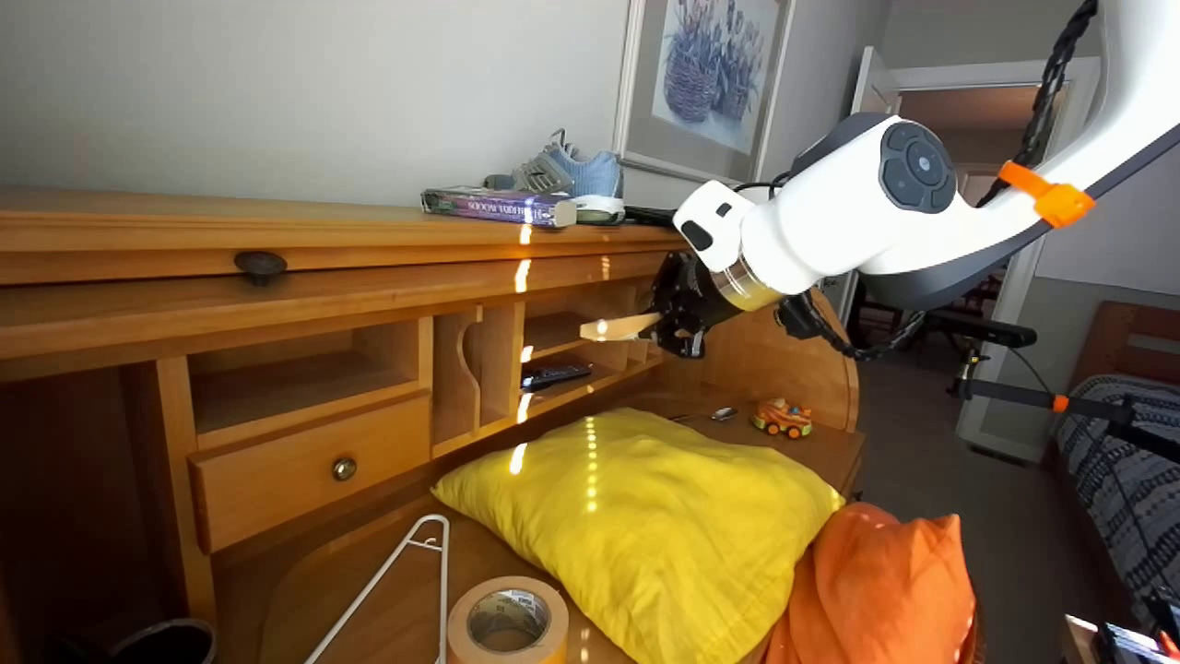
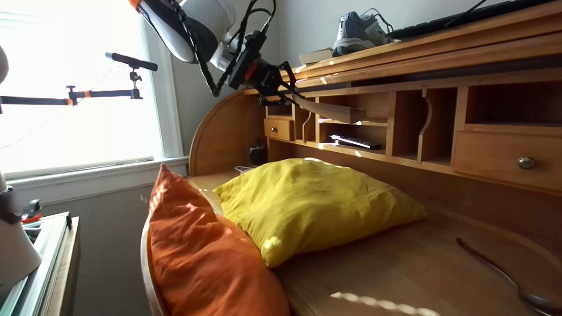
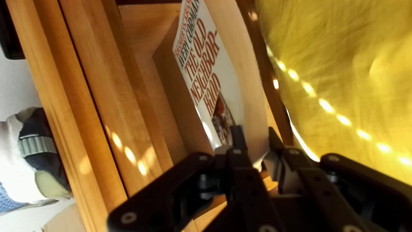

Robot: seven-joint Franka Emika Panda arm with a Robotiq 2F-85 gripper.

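A paperback book (image 3: pixel 201 62) with red lettering on a white cover is pinched between the fingers of my gripper. In the second exterior view the book (image 2: pixel 332 110) juts from the gripper (image 2: pixel 292 95) toward the cubbyholes, roughly level with the upper shelf. Exterior view 1 shows its pale page edge (image 1: pixel 619 326) in front of the middle cubby, above the yellow pillow (image 1: pixel 653 509). Whether the book touches the shelf is hard to tell.
A black remote (image 2: pixel 354 141) lies in the lower cubby. Another book (image 1: pixel 498 207) and a sneaker (image 1: pixel 581 177) rest on the desk top. An orange pillow (image 1: pixel 885 581), a tape roll (image 1: pixel 509 622), a white hanger (image 1: pixel 382 586) and a toy car (image 1: pixel 783 419) are around the desk surface.
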